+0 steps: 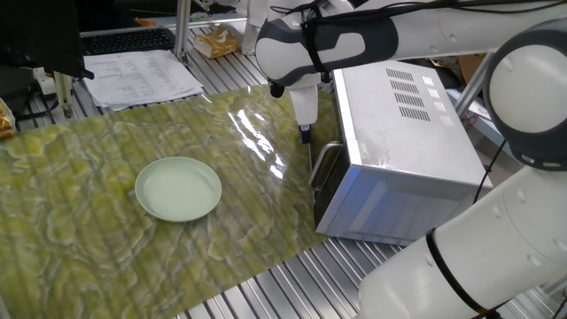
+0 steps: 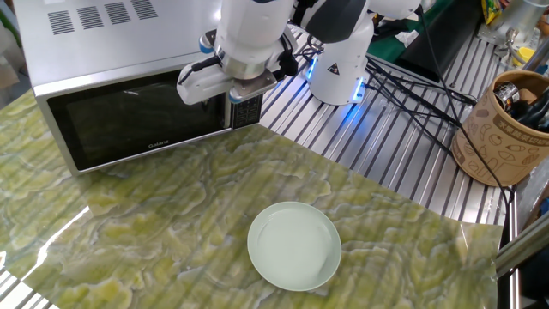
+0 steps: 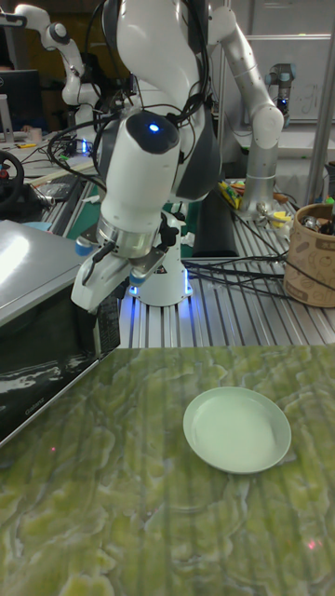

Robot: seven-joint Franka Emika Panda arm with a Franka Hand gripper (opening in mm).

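Note:
A silver microwave (image 1: pixel 390 115) with a dark front (image 2: pixel 129 120) stands on the table, and its door looks closed. In exterior view 1 its handle (image 1: pixel 326 167) sticks out from the front. My gripper (image 1: pixel 306 135) hangs in front of the microwave, close to the handle and pointing down. In exterior view 2 the gripper's white body covers the front near the control panel (image 2: pixel 246 112). The fingertips are small or hidden in every view, so neither their gap nor contact with the handle can be made out. A pale green plate (image 1: pixel 179 189) lies on the marbled mat, apart from the gripper, with nothing on it.
The green marbled mat (image 2: pixel 171 223) is clear around the plate. A decorated brown bucket (image 2: pixel 497 137) of items stands on the slatted metal table beside the robot's base (image 2: pixel 339 73). Papers (image 1: pixel 142 80) and a keyboard (image 1: pixel 128 42) lie beyond the mat.

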